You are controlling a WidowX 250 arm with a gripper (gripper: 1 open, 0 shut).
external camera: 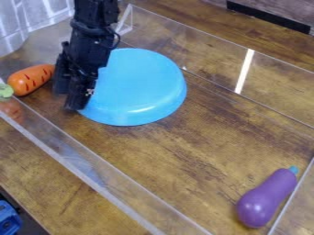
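The black gripper (76,84) reaches down over the left side of a blue disc-like object (138,88), apparently a bowl or plate, at the upper middle. Its fingertips are at the disc's left edge, dark and overlapping, so whether they are shut on the rim cannot be told. An orange toy carrot (29,79) with a pale green top lies just left of the gripper. A purple toy eggplant (263,200) lies at the lower right of the wooden surface.
Clear plastic walls (110,179) border the wooden work area. A blue object (6,218) shows at the lower left corner, outside the wall. The middle and right of the floor are clear except for the eggplant.
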